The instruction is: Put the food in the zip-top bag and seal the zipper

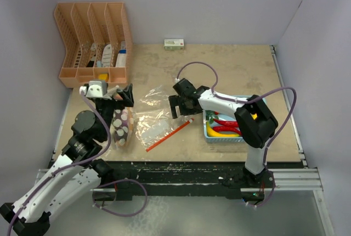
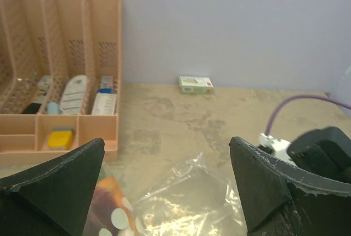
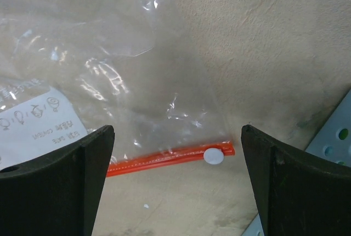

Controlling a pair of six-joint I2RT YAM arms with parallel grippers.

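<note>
An empty-looking clear bag (image 1: 152, 116) lies flat mid-table, its red zipper strip (image 1: 170, 135) facing the front edge. Close above the zipper's right end, in the right wrist view, my right gripper is open; a white slider (image 3: 213, 156) shows between its fingers. Toy food, red peppers (image 1: 226, 130) and a yellow banana (image 1: 221, 135) among it, fills a blue basket (image 1: 224, 139) at right. A dotted bag with food inside (image 1: 121, 127) rests on the table's left side. My left gripper is open over that side, holding nothing.
At back left stands a tan divided rack (image 1: 93, 38) with several items. A small green-white box (image 1: 174, 44) sits by the back wall. The table's back middle is bare but for the small green-white box. The right forearm (image 1: 225, 104) passes over the basket.
</note>
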